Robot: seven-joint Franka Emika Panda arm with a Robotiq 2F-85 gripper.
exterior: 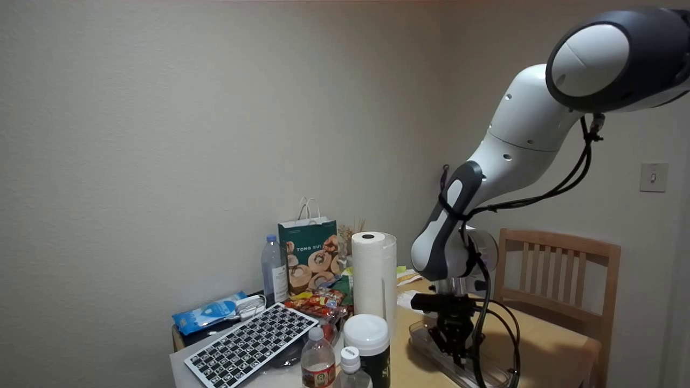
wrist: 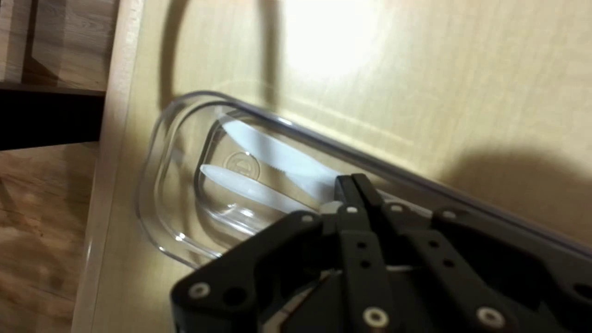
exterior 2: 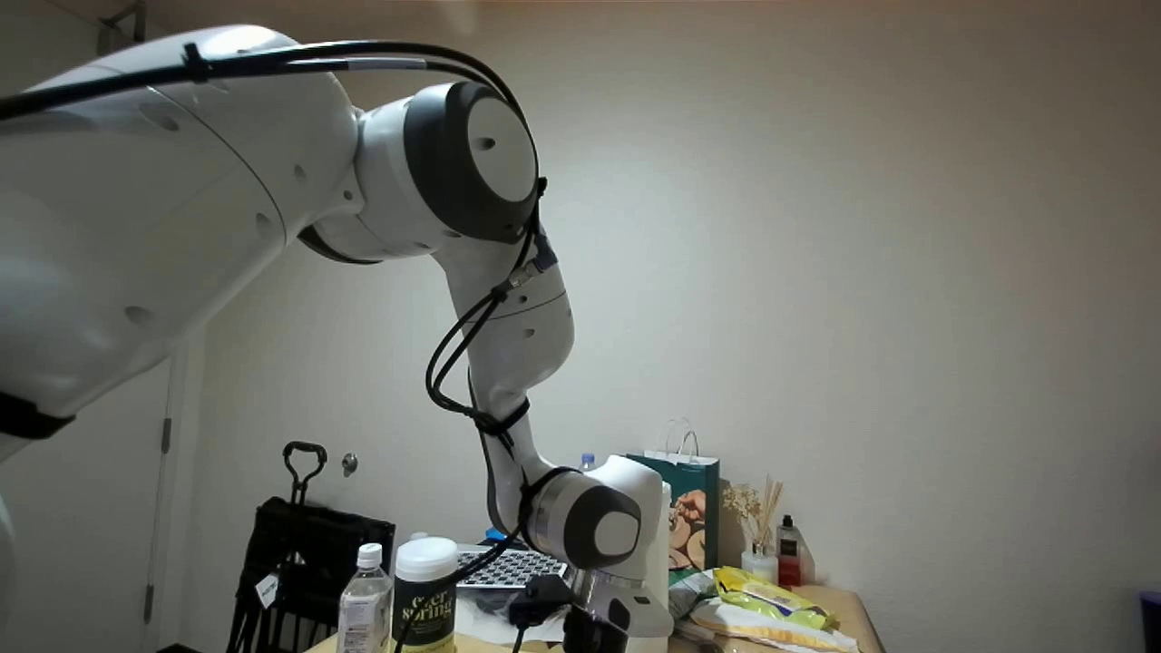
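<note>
A long clear plastic container [wrist: 145,191] lies on the wooden table, holding white plastic cutlery. In the wrist view, one white knife [wrist: 266,149] with a serrated edge lies along its far side, and a second white utensil [wrist: 247,188] lies nearer, almost parallel. My black gripper is shut over the container, its tips beside the knife's visible right end. I see nothing held between the fingers. The gripper's body hides the container's right part and the utensils' other ends. In exterior view 1 the gripper [exterior: 460,355] points down into the container.
A paper towel roll [exterior: 368,278], a white-lidded tub [exterior: 366,336] and bottles [exterior: 318,362] stand left of the arm. A checkered board [exterior: 252,346] lies farther left. A wooden chair [exterior: 559,278] stands behind the table. Bare tabletop [wrist: 471,83] borders the container.
</note>
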